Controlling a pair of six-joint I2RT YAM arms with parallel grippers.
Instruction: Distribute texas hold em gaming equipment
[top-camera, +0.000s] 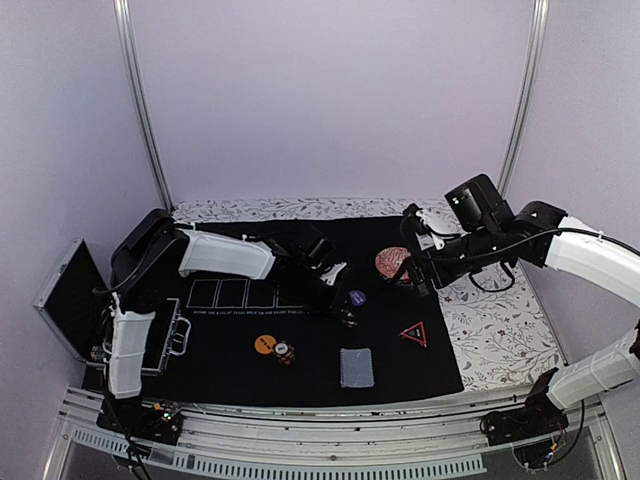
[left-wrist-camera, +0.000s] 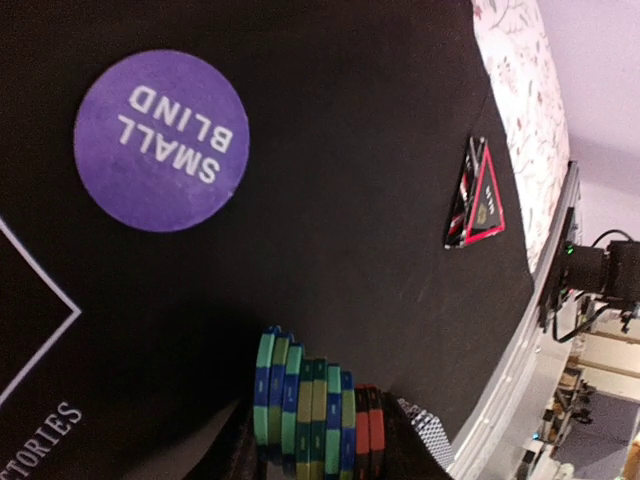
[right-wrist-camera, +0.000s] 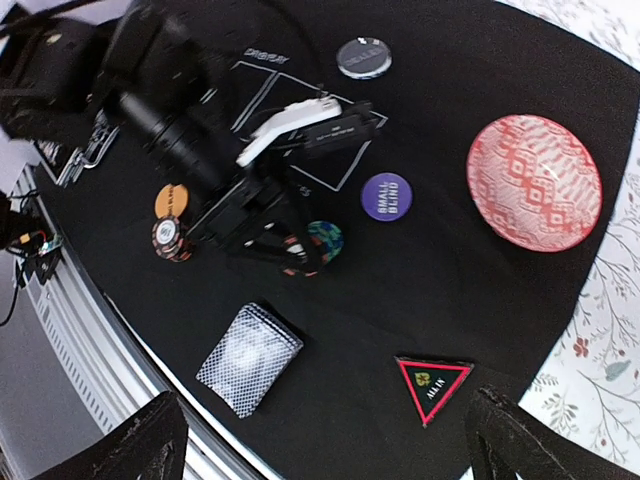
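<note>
My left gripper (top-camera: 340, 308) is shut on a stack of chips (left-wrist-camera: 312, 410), green, blue and red, held low over the mat right of the printed card row, near the purple small blind button (left-wrist-camera: 160, 140). My right gripper (top-camera: 420, 270) hangs open above the mat's right side, near the patterned red disc (right-wrist-camera: 533, 180). The card deck (right-wrist-camera: 250, 358) lies at the front, the red all-in triangle (right-wrist-camera: 432, 385) to its right. An orange button (top-camera: 265, 344) and a short chip stack (top-camera: 284, 352) sit at front centre.
The open metal case (top-camera: 152, 358) stands at the left. A white dealer button (right-wrist-camera: 364, 57) lies at the back. The mat around the deck and triangle is clear; a floral strip (top-camera: 490, 330) borders it on the right.
</note>
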